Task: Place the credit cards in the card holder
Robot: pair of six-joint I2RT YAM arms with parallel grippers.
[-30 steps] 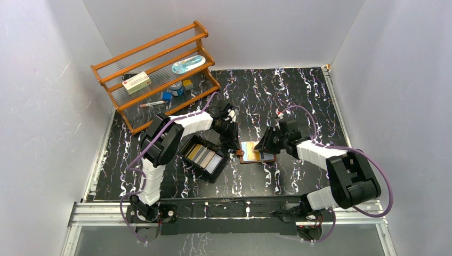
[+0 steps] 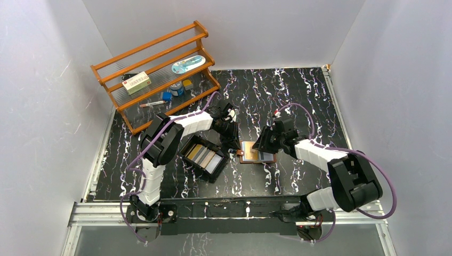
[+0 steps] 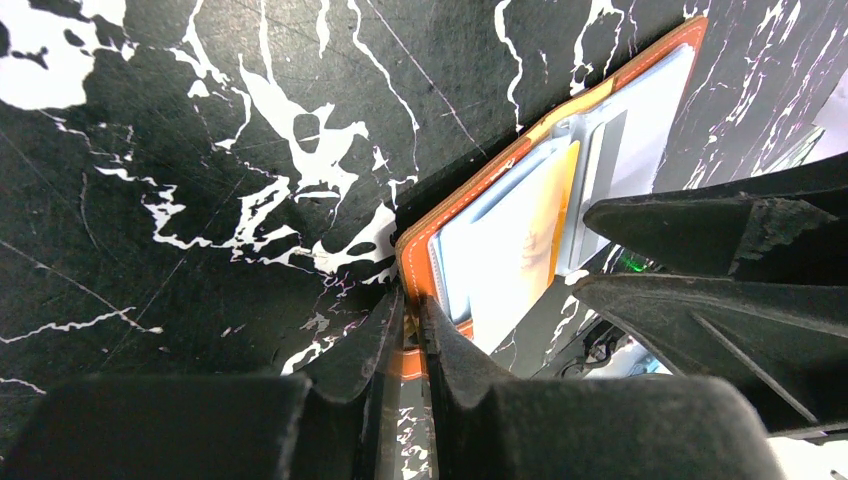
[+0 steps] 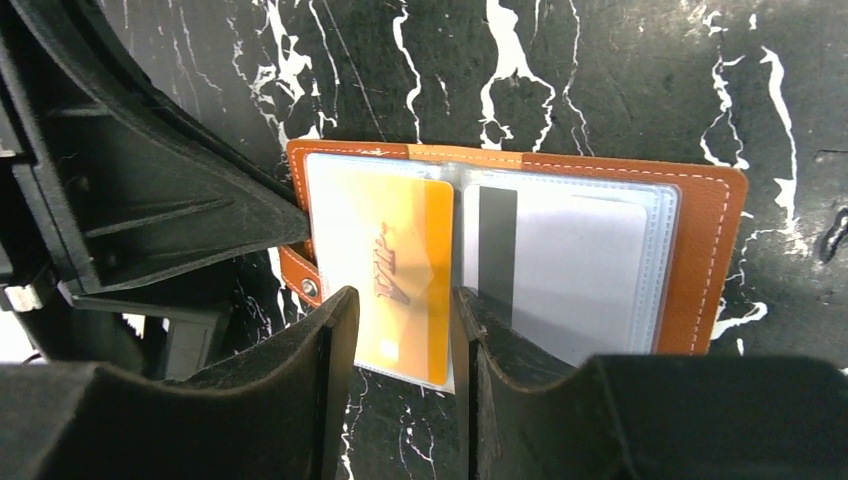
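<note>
The brown leather card holder lies spread on the table with clear sleeves. An orange card lies in its left sleeve, flat against the page. A white card with a grey stripe is in the right sleeve. My left gripper is shut on the holder's left edge. Over the orange card, my right gripper is open, its fingers apart with nothing between them. In the top view, a black box holds several cards in a row.
A wooden rack with small goods fills the back left. The black box sits beside my left arm. Table behind and right of the holder is clear.
The lifted sleeve page with the orange card has settled down to the left. My right gripper has shifted slightly. The left gripper has stayed put.
</note>
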